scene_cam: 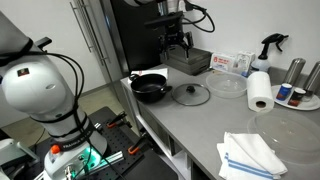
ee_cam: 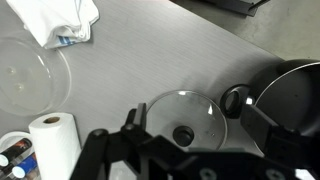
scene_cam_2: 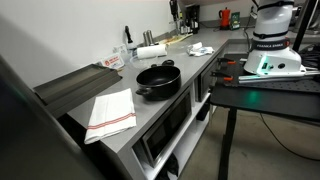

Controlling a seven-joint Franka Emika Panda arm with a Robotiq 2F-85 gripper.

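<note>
My gripper [scene_cam: 184, 46] hangs in the air above the counter, open, with nothing between its fingers. Under it in the wrist view lies a round glass lid [ee_cam: 183, 108] with a black knob, flat on the counter and apart from the fingers. The black pot [scene_cam: 152, 91] stands uncovered beside the lid, near the counter's edge; in the wrist view the pot [ee_cam: 288, 95] is at the right, partly hidden by a finger. Exterior view 2 shows the same pot [scene_cam_2: 158, 82] in the foreground.
A folded white towel [scene_cam: 252, 155] lies at the near end. A paper towel roll [scene_cam: 259, 92], clear bowls [scene_cam: 227, 85] and a tray of small jars [scene_cam: 297, 97] stand along the back. A grey rack [scene_cam: 190, 62] is behind the pot. Mid-counter is clear.
</note>
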